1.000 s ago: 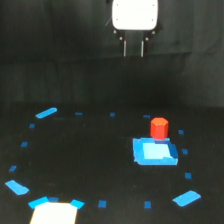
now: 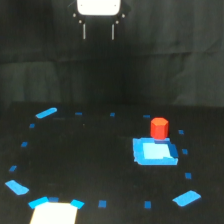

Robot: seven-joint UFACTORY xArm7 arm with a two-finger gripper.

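Observation:
My gripper (image 2: 98, 32) hangs high at the top of the camera view, left of centre. Its two thin fingers point down and stand apart, open, with nothing between them. Far below and to the right, a small red block (image 2: 159, 127) with a many-sided outline appears at the back edge of a blue square (image 2: 137, 151) with a white middle (image 2: 156, 151). Whether the block rests on that edge or just behind it, I cannot tell.
Small blue marks dot the dark table, with larger blue strips (image 2: 186, 198) near its edges. A pale object (image 2: 53, 214) is cut off at the lower left. The table's middle and left are otherwise clear.
My gripper has moved left and somewhat up, and its fingers have spread wider apart. The red block and the blue square have not moved.

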